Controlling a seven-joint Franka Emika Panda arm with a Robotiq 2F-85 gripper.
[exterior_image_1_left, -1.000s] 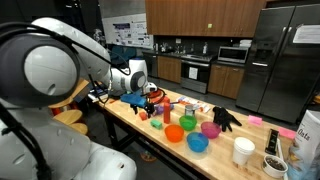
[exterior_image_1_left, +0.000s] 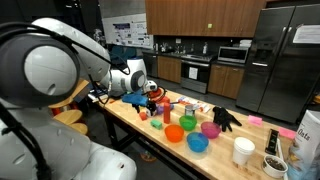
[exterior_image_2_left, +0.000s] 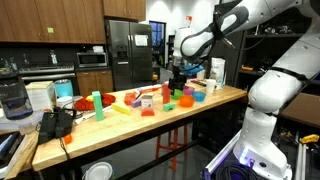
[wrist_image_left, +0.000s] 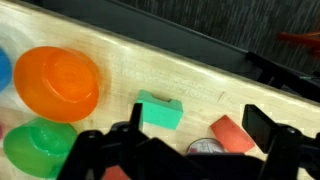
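My gripper is open, its two dark fingers wide apart with nothing held between them. In the wrist view, a small green block (wrist_image_left: 160, 110) lies on the wooden table below, beside the left finger. A red block (wrist_image_left: 232, 134) lies below near the right finger, with a round metallic-looking item (wrist_image_left: 206, 147) beside it, partly hidden by the gripper. In exterior view 1 the gripper (exterior_image_1_left: 150, 100) hangs above the table, over the area of the green block (exterior_image_1_left: 156, 124) and red block (exterior_image_1_left: 143, 115).
An orange bowl (wrist_image_left: 57, 83) and a green bowl (wrist_image_left: 38, 145) stand right of the blocks. A blue bowl (exterior_image_1_left: 197, 143), pink bowl (exterior_image_1_left: 210, 130), white container (exterior_image_1_left: 242, 150) and black glove (exterior_image_1_left: 227, 118) are farther along. A kitchen is behind the table. The table's edge runs close by the blocks.
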